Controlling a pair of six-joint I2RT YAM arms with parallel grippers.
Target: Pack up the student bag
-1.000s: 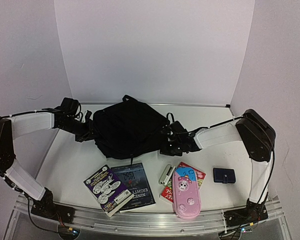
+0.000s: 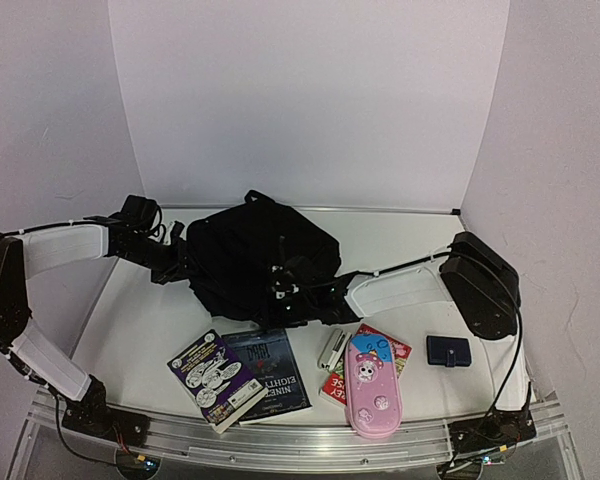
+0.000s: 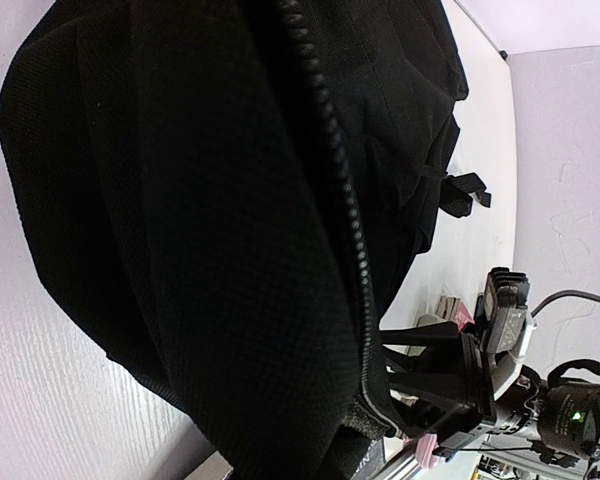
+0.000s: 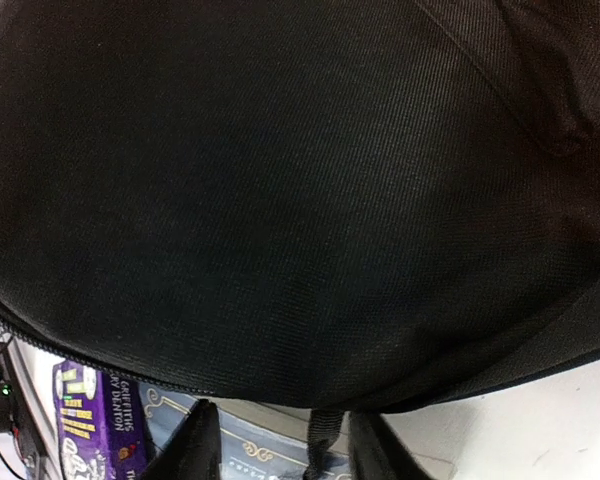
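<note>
The black bag [image 2: 250, 245] lies at the back of the table, its zipper [image 3: 345, 190] running across the left wrist view. At the bag's left edge sits my left gripper [image 2: 187, 265]; its fingers are hidden, so whether it is shut does not show. My right gripper reaches the bag's front edge, its fingers [image 4: 198, 445] apart. A narrow black strap [image 4: 325, 430] hangs from the edge between them, not visibly clamped. A purple book [image 2: 218, 380], a dark blue book [image 2: 275, 370], a pink pencil case [image 2: 372, 395] and a red book [image 2: 399, 352] lie in front.
A small pale object [image 2: 333, 348] rests beside the pencil case, close under my right arm. The dark wallet [image 2: 448, 351] lies alone at the right. Bare table [image 2: 400, 230] shows at the back right, and walls close in the sides and back.
My right gripper has moved left along the bag's front, from its right corner to the hanging strap. The left arm and the loose items have stayed in place.
</note>
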